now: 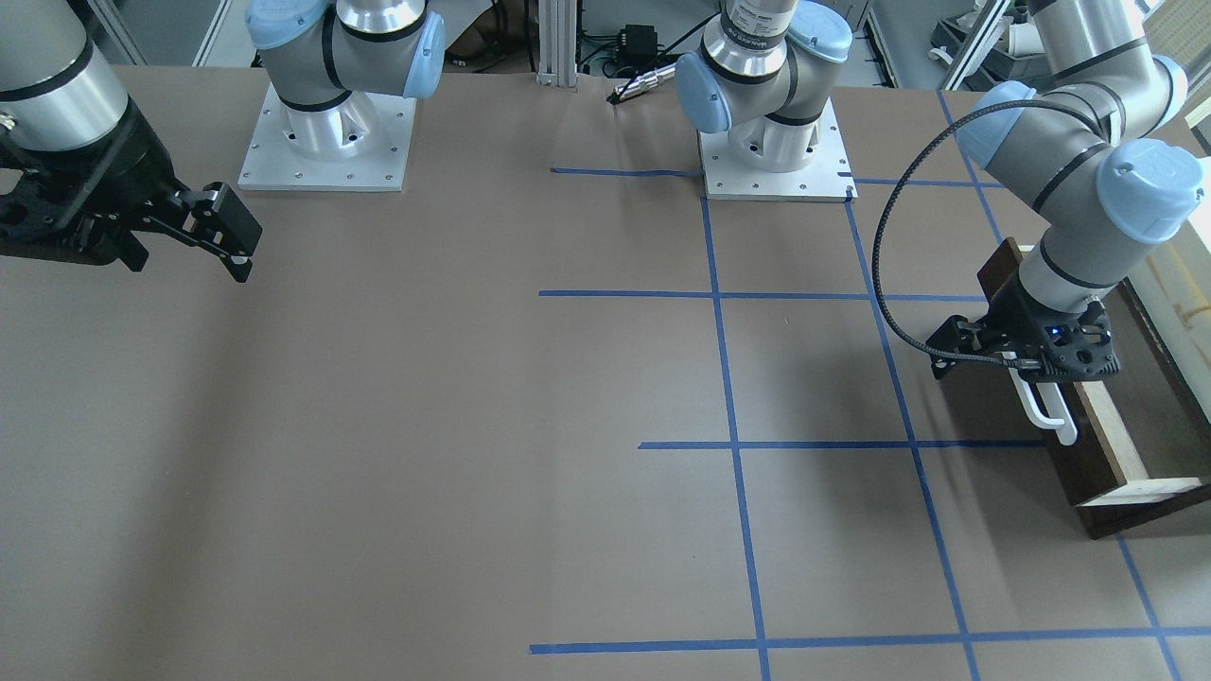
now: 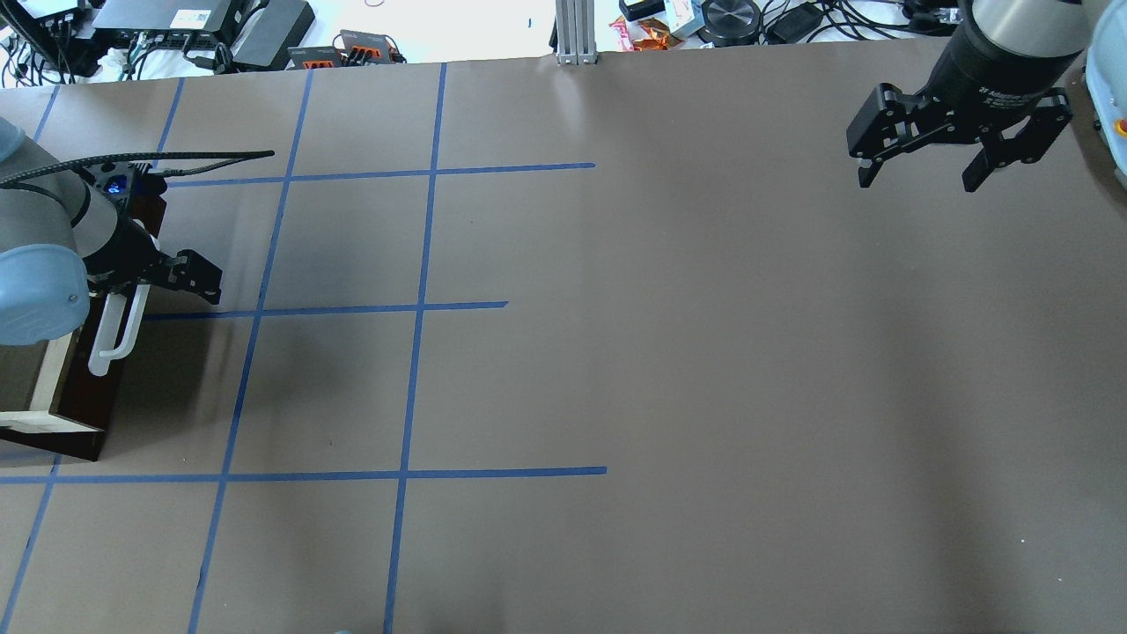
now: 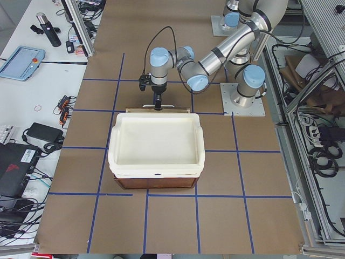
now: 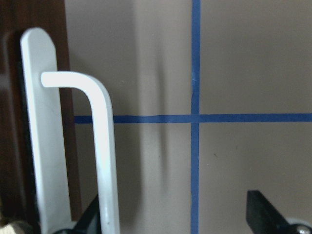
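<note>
A dark wooden box with a drawer (image 1: 1084,482) stands at the right of the front view, its drawer partly out, with a pale inner edge showing. On the drawer front is a white bar handle (image 4: 105,151). My gripper (image 1: 1027,363) is at the handle. In the left wrist view its dark fingers are far apart at the bottom, the left one at the handle's bar and partly hidden behind it. In the left camera view a white tray-like top (image 3: 156,145) covers the box.
Other arms stand at the back on base plates (image 1: 783,176), and another black gripper (image 2: 956,137) hangs over the far side. The taped table middle (image 2: 687,349) is clear.
</note>
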